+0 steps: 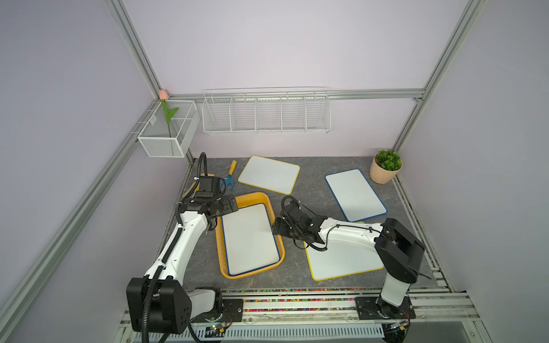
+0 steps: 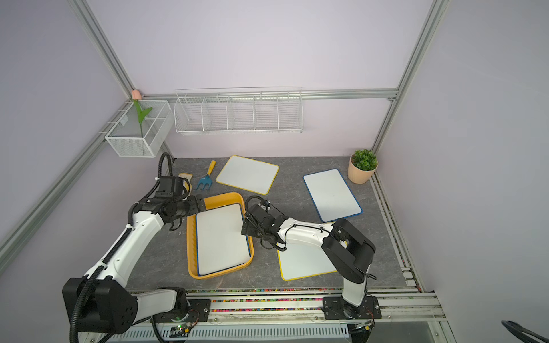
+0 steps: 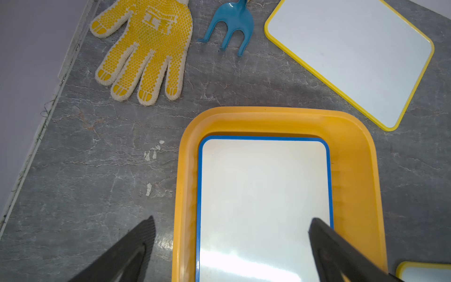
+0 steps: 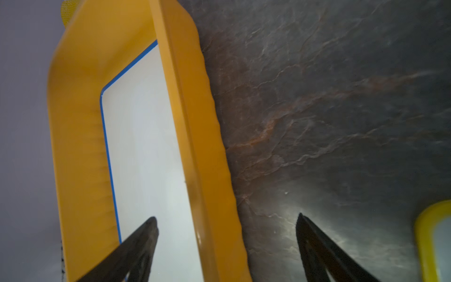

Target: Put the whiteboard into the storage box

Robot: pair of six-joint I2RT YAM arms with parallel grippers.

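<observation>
A white whiteboard with a blue edge (image 1: 251, 240) lies inside the orange storage box (image 1: 281, 245), low between its walls. In the left wrist view my left gripper stands open above the box's left side, nothing held. My right gripper is open too. It hangs at the box's right wall (image 4: 188, 131), which passes between its spread fingers in the right wrist view; whether they touch it I cannot tell. Three more whiteboards lie on the table: a yellow-edged one (image 1: 268, 174) at the back, a blue-edged one (image 1: 355, 194) at right, and a yellow-edged one (image 1: 343, 261) in front.
Behind the box lie a yellow glove (image 3: 150, 51) and a blue hand fork (image 3: 232, 23). A potted plant (image 1: 387, 165) stands at the back right. My right arm (image 1: 354, 227) crosses over the front yellow-edged board. Wire baskets (image 1: 266, 114) hang on the back wall.
</observation>
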